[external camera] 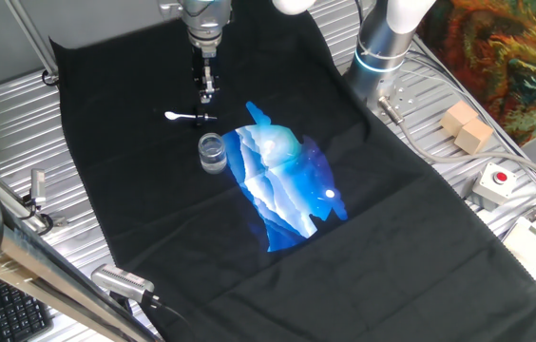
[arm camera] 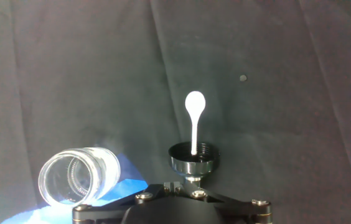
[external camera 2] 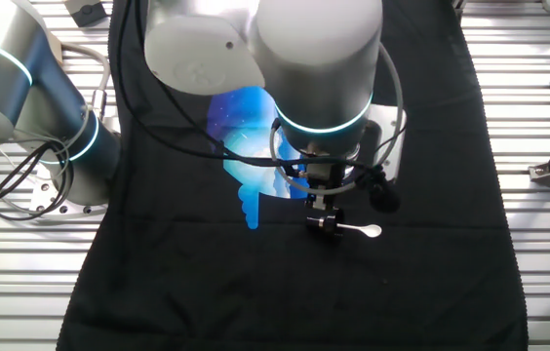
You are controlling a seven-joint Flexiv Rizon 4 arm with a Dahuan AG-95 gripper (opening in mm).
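My gripper shows at the bottom of the wrist view, its fingertips together and nothing visible between them. Just beyond it lies a small black and silver funnel point(arm camera: 191, 165), its narrow end partly hidden by the gripper. A white spoon point(arm camera: 195, 107) extends away from the funnel, its handle end at the funnel's mouth. Left of the gripper, a clear glass jar point(arm camera: 79, 177) appears open-mouthed and empty. From exterior view 1, the gripper point(external camera: 208, 98) hangs close to the funnel point(external camera: 201, 115) and spoon point(external camera: 181, 116), while the jar point(external camera: 212, 153) stands nearer the camera.
A blue picture-printed sheet point(external camera: 282, 180) lies beside the jar on black cloth point(external camera: 182, 237). Wooden blocks point(external camera: 472, 136) and a red-button box point(external camera: 493, 183) stand off the cloth at right. Much of the cloth is clear.
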